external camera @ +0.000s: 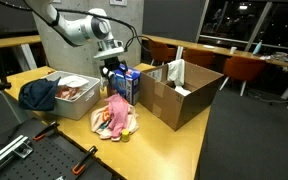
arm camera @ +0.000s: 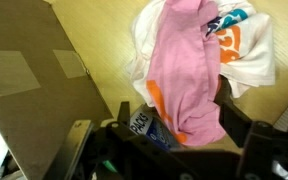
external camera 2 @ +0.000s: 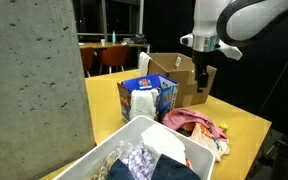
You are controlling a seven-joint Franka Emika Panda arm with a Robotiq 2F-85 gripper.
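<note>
A pink cloth (external camera: 118, 110) lies crumpled on the wooden table, over a white cloth with orange print (external camera: 101, 125). In the wrist view the pink cloth (arm camera: 182, 75) spreads below my gripper, and the printed white cloth (arm camera: 252, 50) shows at its upper right. My gripper is open, its dark fingers (arm camera: 69, 152) wide apart and none of the cloth held. In exterior view 2 the gripper (external camera 2: 200, 80) hangs above and behind the pink cloth (external camera 2: 189, 120), clear of it.
A white bin (external camera: 77, 108) with dark and light cloths stands left. A blue box (external camera 2: 162, 92) stands near the gripper, and a large open cardboard box (external camera: 189, 98) with white cloth over its rim is right of it. A small yellow object (external camera: 125, 135) sits in front; the table's right front is bare.
</note>
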